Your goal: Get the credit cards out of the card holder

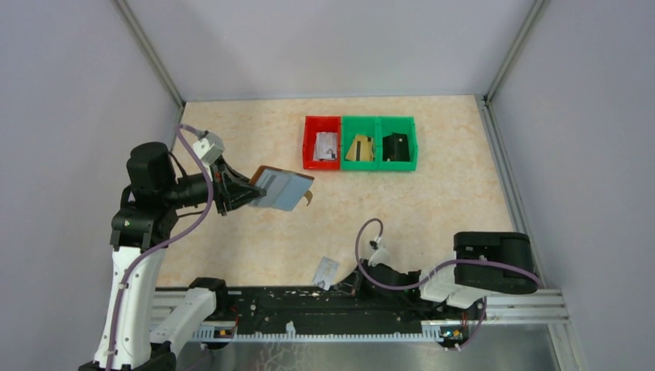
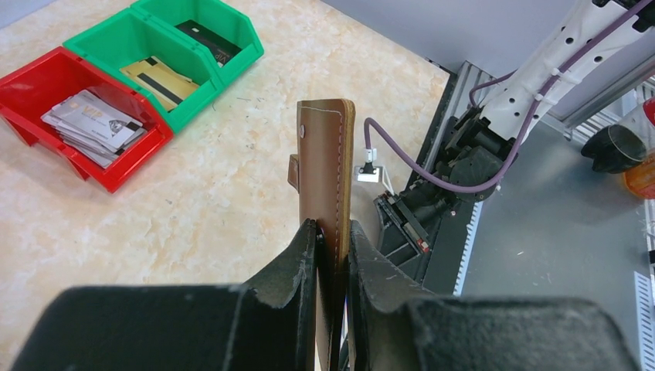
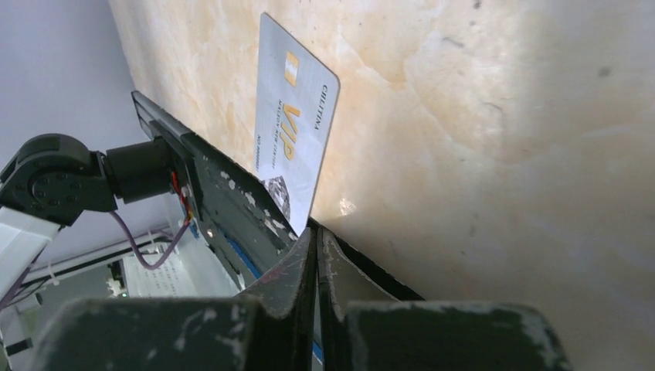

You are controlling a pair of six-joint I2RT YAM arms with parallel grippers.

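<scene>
In the top view, a brown card holder with grey-blue inner faces [image 1: 284, 188] hangs above the table's left half. My left gripper [image 1: 258, 193] is shut on its edge. The left wrist view shows the holder [image 2: 324, 162] on edge, pinched between dark fingers. A silver VIP card [image 3: 297, 116] lies at the table's front edge, one corner reaching past it over the black strip. My right gripper is shut, its tips beside that corner. Whether they touch or pinch the card cannot be made out.
At the back stand a red bin [image 1: 321, 118] with silver cards, and a green two-part bin [image 1: 378, 147] with gold cards on its left side and black cards on its right. The middle and right of the table are clear.
</scene>
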